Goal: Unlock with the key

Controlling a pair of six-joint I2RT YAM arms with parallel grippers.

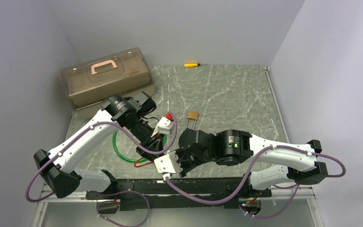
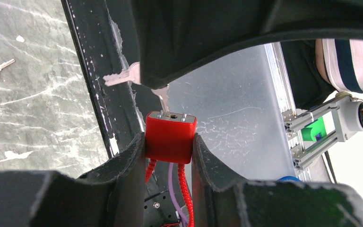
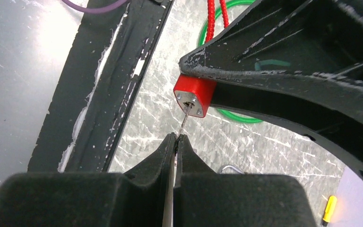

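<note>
A red lock body (image 2: 169, 136) with red cords is held between my left gripper's fingers, its metal end face up. In the right wrist view the red lock (image 3: 194, 90) shows that face, with a silver key (image 3: 185, 118) at its keyhole; how deep it goes I cannot tell. My right gripper is shut on that key. The left wrist view shows the key (image 2: 163, 97) meeting the lock's top, with a second key (image 2: 122, 78) sticking out sideways. In the top view both wrists meet at the front centre, largely hiding the lock.
A brass padlock (image 1: 193, 116) lies on the marble mat behind the grippers. A green cable loop (image 1: 118, 151) lies front left, a brown toolbox (image 1: 105, 78) back left, a yellow screwdriver (image 1: 192, 65) at the back. The right half of the mat is mostly clear.
</note>
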